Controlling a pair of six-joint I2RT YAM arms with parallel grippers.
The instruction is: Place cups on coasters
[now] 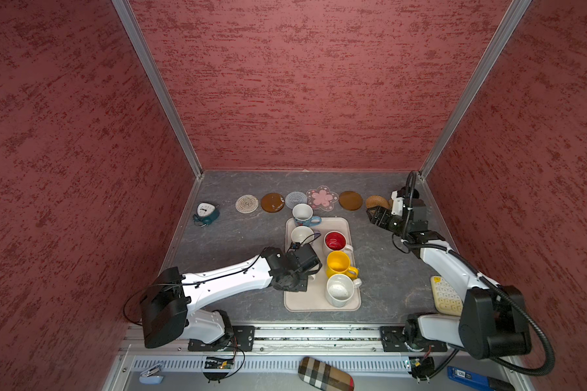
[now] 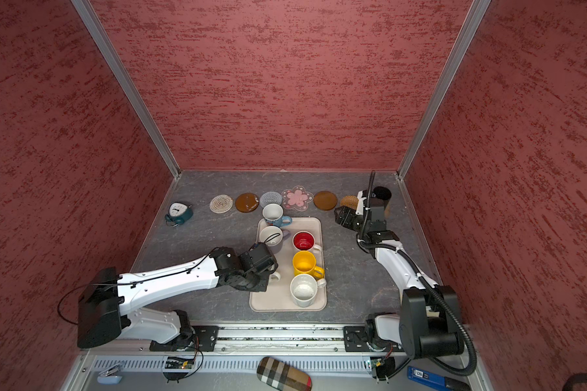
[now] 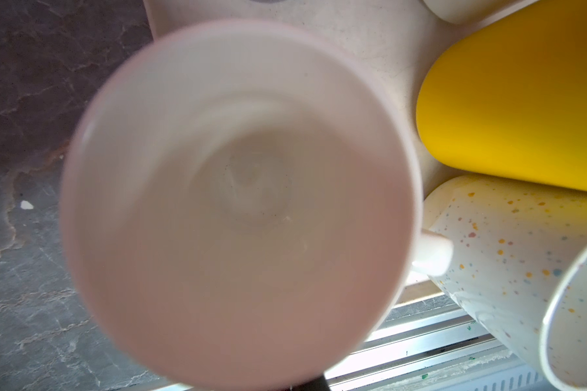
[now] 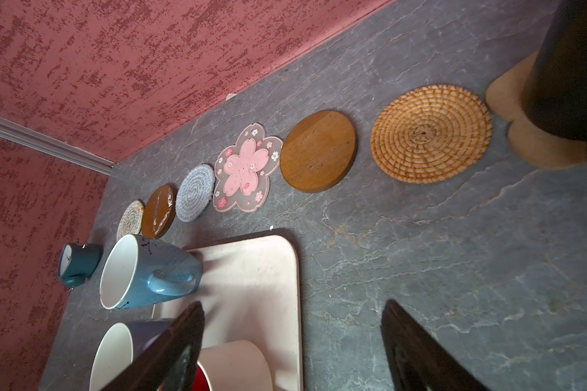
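A pale pink cup (image 3: 241, 195) fills much of the left wrist view. My left gripper (image 1: 304, 264) is down over the tray (image 1: 296, 301) at that cup, mostly hiding it from above; its fingers are hardly visible. On the tray also stand a blue cup (image 4: 150, 273), a pale cup (image 2: 271, 236), a red cup (image 2: 304, 241), a yellow cup (image 2: 306, 264) and a speckled cup (image 2: 304, 290). Coasters lie in a row behind, including a flower one (image 4: 244, 166) and a woven one (image 4: 430, 133). My right gripper is open above the table right of the tray, fingers empty.
A black cup (image 4: 554, 78) stands on the rightmost coaster. A teal clock (image 2: 178, 213) stands at the left, a yellow pad (image 1: 447, 294) at the front right. Red walls enclose the table.
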